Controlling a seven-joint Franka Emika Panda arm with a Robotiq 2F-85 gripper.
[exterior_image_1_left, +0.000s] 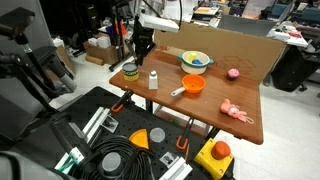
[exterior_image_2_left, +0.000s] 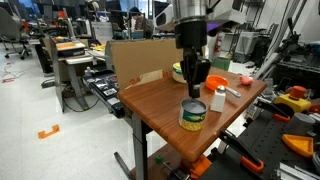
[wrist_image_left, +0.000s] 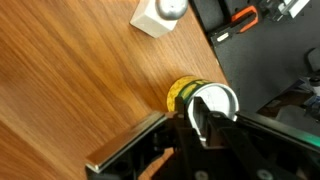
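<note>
A short can with a yellow-green label and a pale metal top (exterior_image_1_left: 130, 73) stands upright at the near left corner of the wooden table. In one exterior view, the can (exterior_image_2_left: 193, 115) stands just below my gripper (exterior_image_2_left: 192, 89). From the wrist, the round top of the can (wrist_image_left: 214, 98) shows beyond the dark fingers, which cover part of it. The fingers look partly apart, with no object clearly held between them. Whether they touch the can's rim cannot be told.
A white bottle (exterior_image_1_left: 153, 81) stands close beside the can. Farther off are an orange bowl (exterior_image_1_left: 194, 84), a larger bowl with a yellow thing in it (exterior_image_1_left: 195, 62), a pink toy (exterior_image_1_left: 235, 111) and a dark red round object (exterior_image_1_left: 233, 74). The table's (exterior_image_1_left: 222, 91) right part is mostly free.
</note>
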